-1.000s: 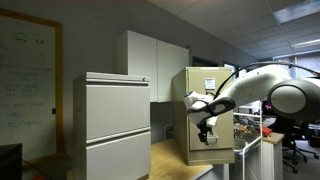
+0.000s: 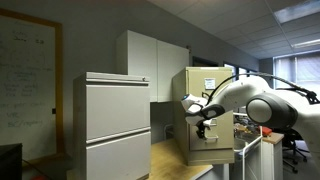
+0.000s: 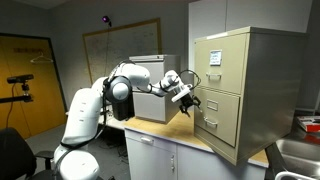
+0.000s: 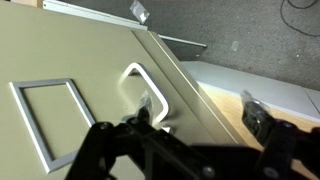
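Note:
A beige filing cabinet (image 3: 258, 85) stands on the counter, its drawers looking closed. In exterior view 2 its front has an upper handle (image 3: 214, 77) and a lower handle (image 3: 211, 124). My gripper is open, close to the cabinet front. In the wrist view one fingertip (image 4: 145, 106) appears over a pale curved handle (image 4: 151, 84), while the other fingertip (image 4: 256, 108) lies beyond the cabinet's side edge. Nothing shows held between them; contact with the handle cannot be told. Beside the handle is a rectangular label frame (image 4: 40, 118).
A white drawer cabinet (image 2: 117, 122) stands farther along the wooden counter (image 2: 170, 160). White wall cupboards (image 2: 152, 67) hang behind. At the cabinet's far side in exterior view 2 is a metal sink (image 3: 301, 154).
The arm's links have sunk lower and shifted in exterior view 1. The gripper stays near the cabinet front, only slightly displaced. The cabinet looks unmoved.

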